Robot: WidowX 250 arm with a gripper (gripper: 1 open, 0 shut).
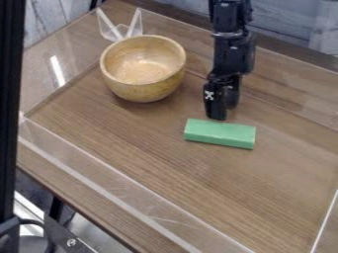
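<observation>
My gripper [219, 97] hangs low over the wooden table at the upper middle, dark and hard to make out, open by the look of its spread lower parts. It is just behind a green block [219, 133] that lies flat. To its left stands a tan bowl [142, 64]. Whether anything is under the fingers is hidden.
A white folded object [121, 24] lies at the back left behind the bowl. The front and right of the table [185, 198] are clear. A dark area runs along the left edge beyond the table.
</observation>
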